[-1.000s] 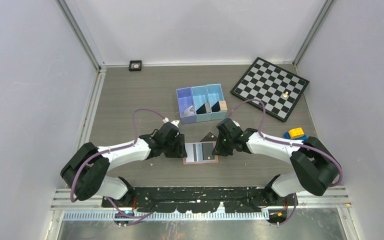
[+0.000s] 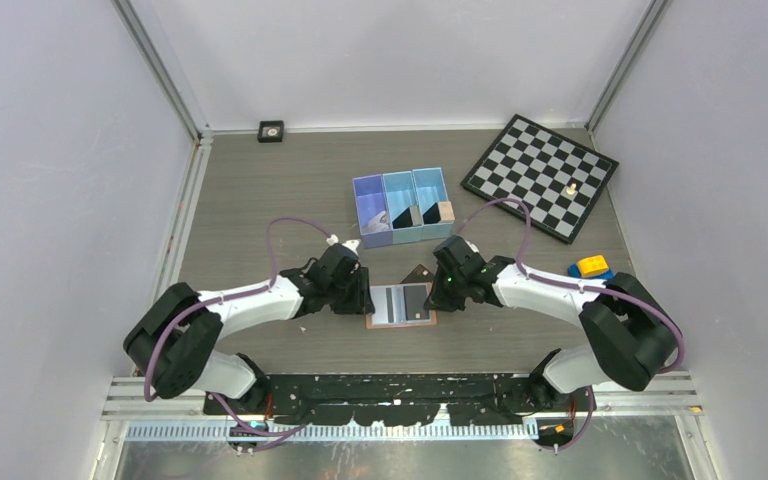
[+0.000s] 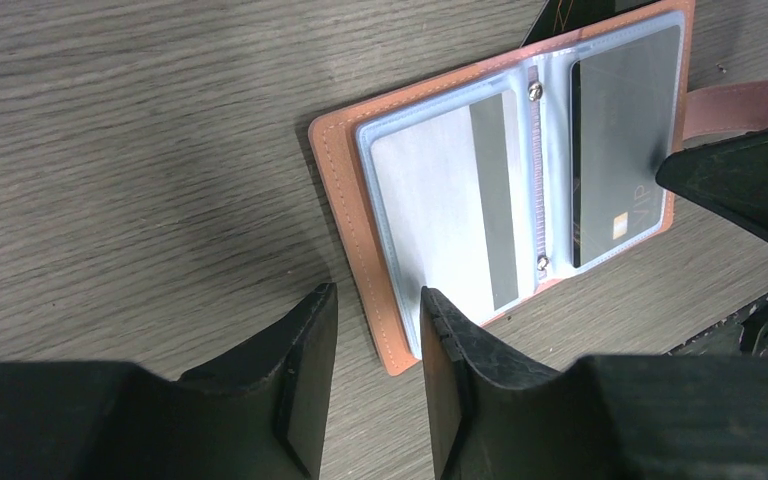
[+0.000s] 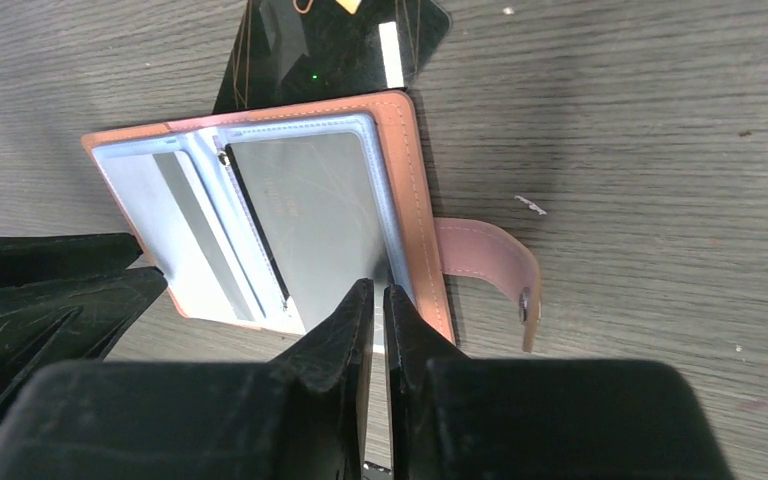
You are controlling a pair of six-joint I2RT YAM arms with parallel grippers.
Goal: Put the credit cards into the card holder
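The card holder (image 2: 390, 305) lies open on the table between my grippers, tan outside with clear sleeves. A white card with a grey stripe (image 3: 440, 200) is in its left side, a grey card (image 4: 305, 215) in its right. A dark card (image 4: 310, 55) lies beside it at the top. My left gripper is part open at the holder's left edge, which is visible between its fingers. My right gripper is nearly closed at the holder's right edge, by the grey card; whether it grips the sleeve or card is hard to tell.
A three-compartment blue box (image 2: 402, 230) with cards stands behind the holder. A chessboard (image 2: 530, 160) is at back right, yellow and blue blocks (image 2: 590, 267) at right, a small black object (image 2: 271, 131) at back left. The table's left area is clear.
The left arm has shifted very slightly; otherwise little visible change.
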